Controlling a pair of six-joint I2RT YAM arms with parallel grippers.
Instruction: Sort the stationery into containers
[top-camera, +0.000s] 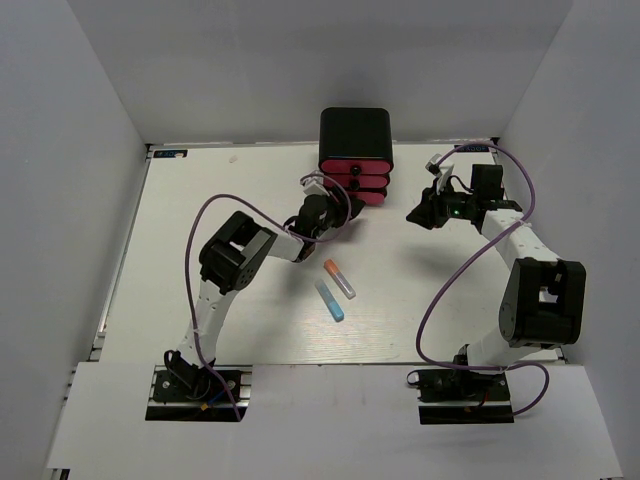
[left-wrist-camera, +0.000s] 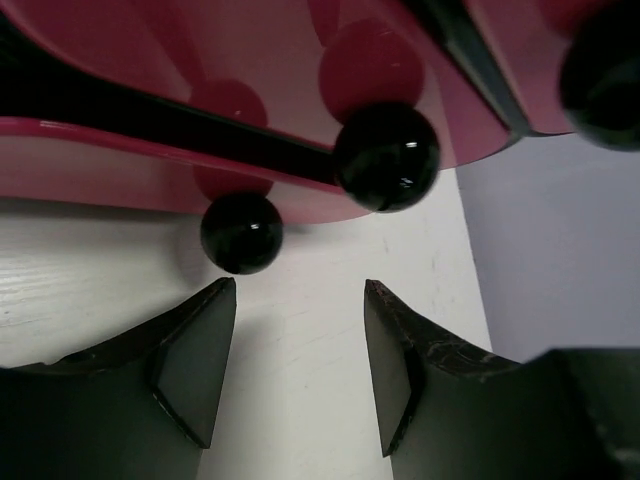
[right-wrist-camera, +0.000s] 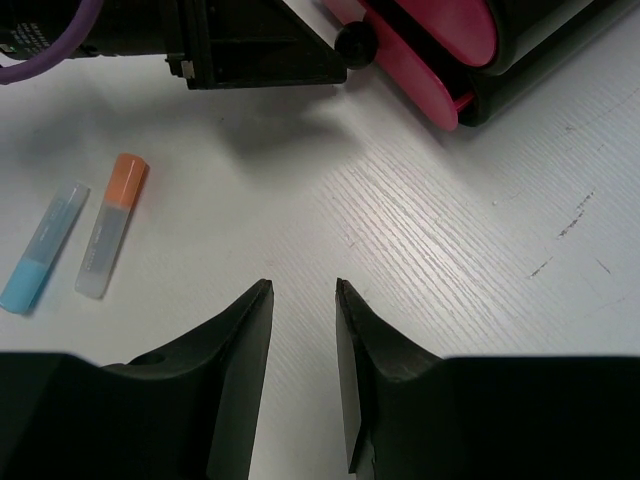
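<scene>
Two tubes lie side by side on the table: one clear with an orange end (top-camera: 340, 279), the other clear with a blue end (top-camera: 329, 301). At the back stands a black cabinet (top-camera: 356, 133) with pink drawers and round black knobs. Right at its drawer fronts is my left gripper, open, with the lowest drawer knob (left-wrist-camera: 242, 233) just beyond its fingers and to the left of centre. My right gripper hangs above bare table, partly open, nothing between its fingers. In the right wrist view the lowest drawer (right-wrist-camera: 415, 75) stands slightly proud of the one above.
The left arm (top-camera: 240, 250) reaches diagonally across the table towards the cabinet. Bare table (top-camera: 200, 180) lies to the left and also between the cabinet and the right arm (top-camera: 490, 205). Grey walls (top-camera: 320, 70) enclose the back and sides.
</scene>
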